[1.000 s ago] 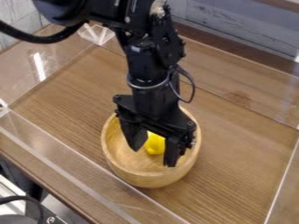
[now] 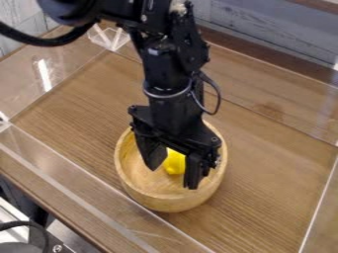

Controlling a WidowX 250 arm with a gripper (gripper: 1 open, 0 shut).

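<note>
The black robot arm reaches down from the top centre to a round light wooden bowl (image 2: 172, 198). Its gripper (image 2: 173, 166) is lowered into the bowl, with one finger at the left and one at the right over a small yellow object (image 2: 173, 162). The fingers look parted around the object; whether they touch it cannot be seen clearly, as the arm partly hides it.
The wooden table (image 2: 272, 119) is clear on both sides of the bowl. A pale wall runs along the top right. Black cables lie at the lower left and top left, and a clear plastic item is near the top left.
The arm and gripper have shifted very slightly over the bowl; the bowl and yellow object look almost unchanged.
</note>
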